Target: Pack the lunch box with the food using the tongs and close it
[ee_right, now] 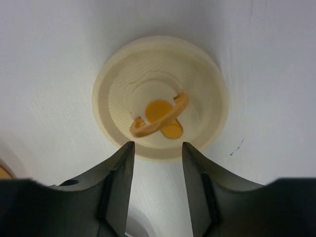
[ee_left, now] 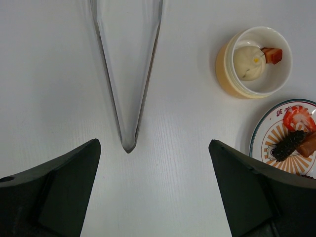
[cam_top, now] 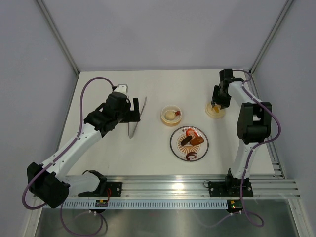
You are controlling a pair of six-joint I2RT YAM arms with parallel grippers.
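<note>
The round cream lid (ee_right: 112,79) with an orange handle (ee_right: 168,116) lies on the table at the right; my right gripper is over its near edge, fingers apart, nothing between them. The lunch box (cam_top: 171,122), a round cream container, stands mid-table holding a pale bun (ee_left: 248,63) and a brown cube (ee_left: 271,55). Below it a patterned plate (cam_top: 177,148) carries red, dark and brown food pieces. My left gripper hangs open over the left of the table, nothing between its fingers.
A pair of long metal tongs (ee_left: 142,98) lies below my left gripper. The back and front-left of the white table (cam_top: 163,86) are clear. Metal rails run along the table's front and right sides.
</note>
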